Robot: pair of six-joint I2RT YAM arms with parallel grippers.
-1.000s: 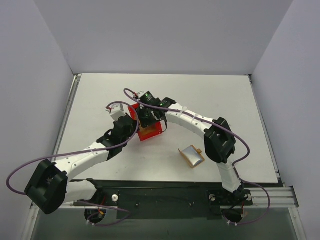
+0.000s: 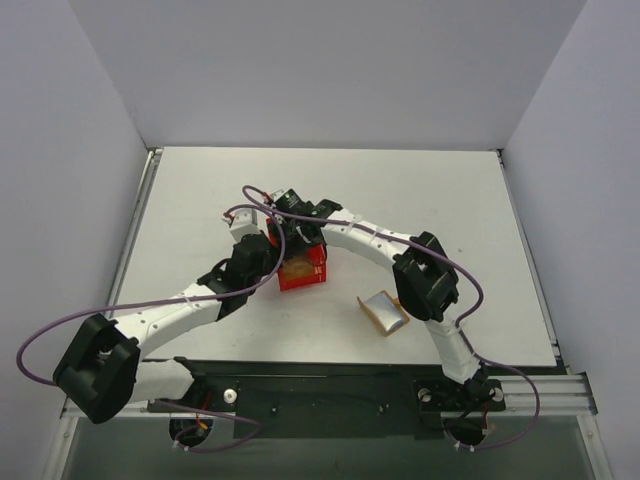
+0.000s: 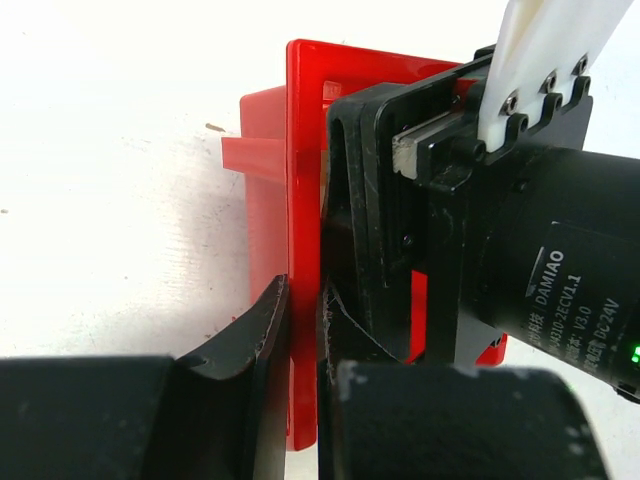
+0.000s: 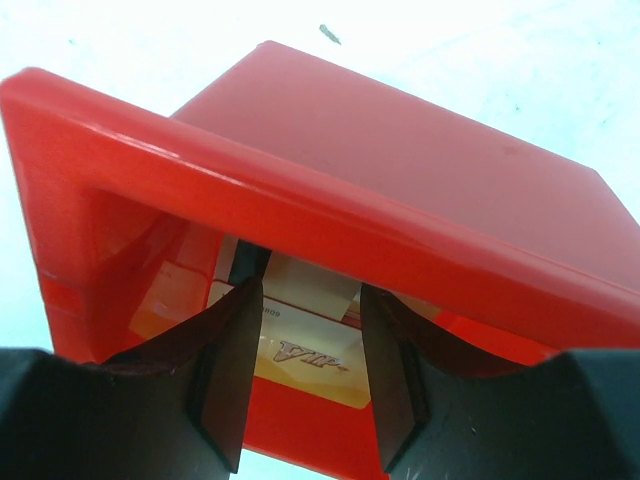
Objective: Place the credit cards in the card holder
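In the right wrist view a gold card marked VIP (image 4: 312, 355) lies inside the red box (image 4: 430, 150), with other cards partly visible behind it. My right gripper is open at the box's mouth, its fingertips apart in front of the cards and nothing held. The left gripper has one finger on each side of the box's red rim (image 3: 303, 180); contact is hard to judge. From above, both grippers largely cover the box (image 2: 303, 280). A small tan-edged holder with a pale inside (image 2: 384, 312), apparently the card holder, lies to the right of the box.
The two arms meet closely at the box. Bare white table (image 2: 430, 190) extends behind and to the right, and the left side is clear too. Grey walls bound the work area.
The red box has turned slightly, its near edge now more level. The right arm has shifted a little to the left and toward the near side; the left gripper has moved slightly right. The holder stays put.
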